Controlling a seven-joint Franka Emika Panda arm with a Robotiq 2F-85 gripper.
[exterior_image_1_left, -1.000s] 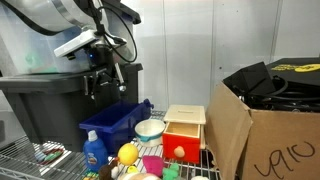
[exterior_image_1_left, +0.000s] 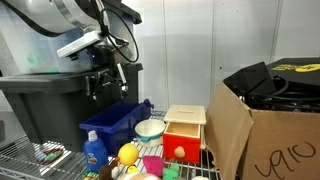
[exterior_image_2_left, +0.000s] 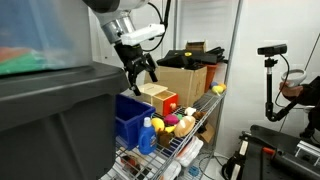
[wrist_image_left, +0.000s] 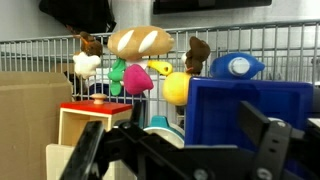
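High above the wire rack, my gripper (exterior_image_1_left: 107, 90) points downward with its fingers spread and nothing between them. In the wrist view the two dark fingers (wrist_image_left: 95, 150) stand wide apart at the lower left and lower right. Below them lies a blue bin (wrist_image_left: 222, 115), whose inside looks empty where it shows. Beside it is a pale bowl (exterior_image_1_left: 150, 129), partly hidden by my gripper in the wrist view. An orange-red box (exterior_image_1_left: 182, 142) with a light wooden lid (exterior_image_1_left: 186, 114) stands to the bowl's right in exterior view 1.
A blue bottle (exterior_image_1_left: 95, 151), a yellow-orange ball (exterior_image_1_left: 128, 154), a pink toy (exterior_image_1_left: 153, 164) and a bread-like toy (wrist_image_left: 140, 42) lie along the rack's front. A large dark tote (exterior_image_1_left: 60, 105) stands left, a cardboard box (exterior_image_1_left: 232, 128) right.
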